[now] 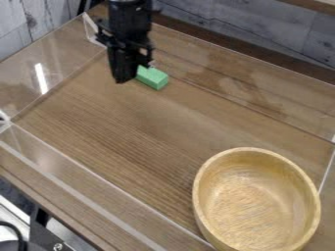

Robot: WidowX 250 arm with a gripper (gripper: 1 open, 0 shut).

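My dark gripper (125,65) hangs over the back left of the wooden table, just left of a green block (151,76), whose left part it seems to hide. Whether the fingers are open, shut or touching the block is too small and dark to tell. A large empty tan bowl (256,201) stands at the front right.
A low wall (262,25) runs along the back of the table. Cables show at the left edge and lower left corner. The middle and back right of the tabletop (157,157) are clear.
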